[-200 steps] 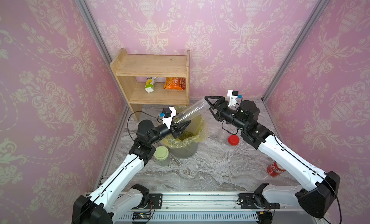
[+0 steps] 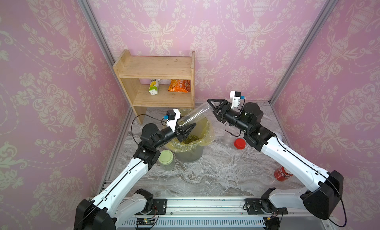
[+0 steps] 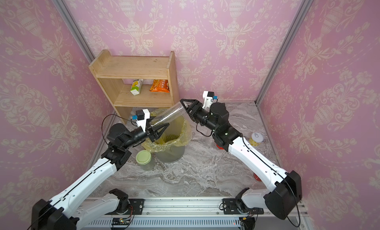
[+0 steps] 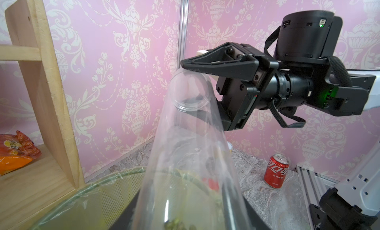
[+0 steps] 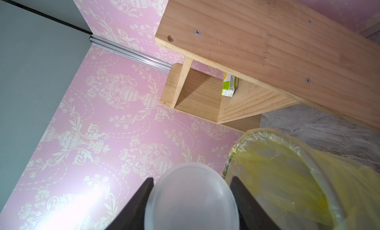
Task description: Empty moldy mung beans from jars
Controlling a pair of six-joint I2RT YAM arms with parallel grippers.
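A long clear jar (image 2: 194,113) hangs tilted over the lined bin (image 2: 186,152), its upper end to the right. My left gripper (image 2: 184,131) is shut on its lower end. My right gripper (image 2: 215,106) is at the upper end, shut on it, as the top views and left wrist view show. Green beans (image 2: 191,138) lie inside the bin, and a few show in the jar's lower part in the left wrist view.
A wooden shelf (image 2: 154,67) stands behind the bin. A green-lidded jar (image 2: 166,158) sits front left, a red lid (image 2: 239,143) right of the bin, a red can (image 4: 275,170) and a yellow jar (image 3: 256,139) farther right.
My right gripper and arm have shifted slightly left onto the jar's upper end. The left arm and jar look nearly unchanged.
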